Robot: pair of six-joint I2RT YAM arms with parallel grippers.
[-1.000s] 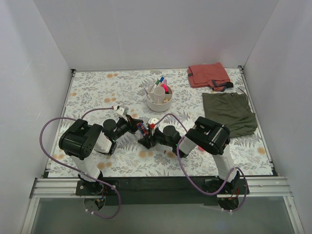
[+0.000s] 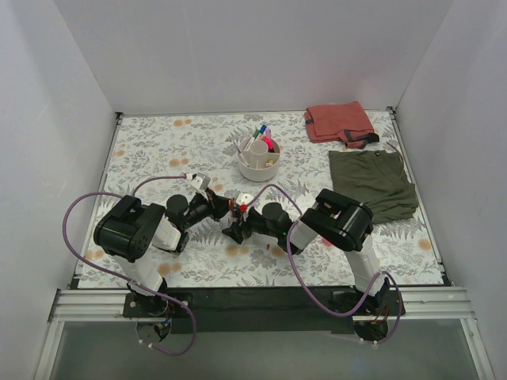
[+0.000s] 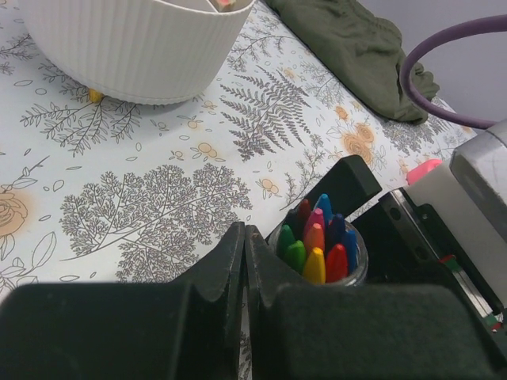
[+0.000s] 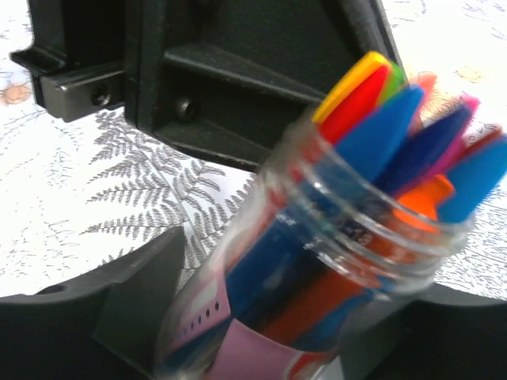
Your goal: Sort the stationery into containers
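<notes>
A clear glass jar full of coloured pens or crayons stands between the two arms, with a pinkish label on its side. My right gripper has its fingers on either side of the jar, which looks tilted in the right wrist view. Whether both pads press on the glass cannot be told. My left gripper is shut, its tips right by the jar, and nothing shows between them. Behind stands a white round container holding a white cup, several pens and other stationery.
A red folded cloth pouch and a dark green cloth bag lie at the right. Something small and yellow shows at the white container's base. The patterned tabletop is free at the back left.
The jar has turned from a slanting pose to a more upright one between the grippers. My right gripper has shifted slightly, while the left arm stays almost still.
</notes>
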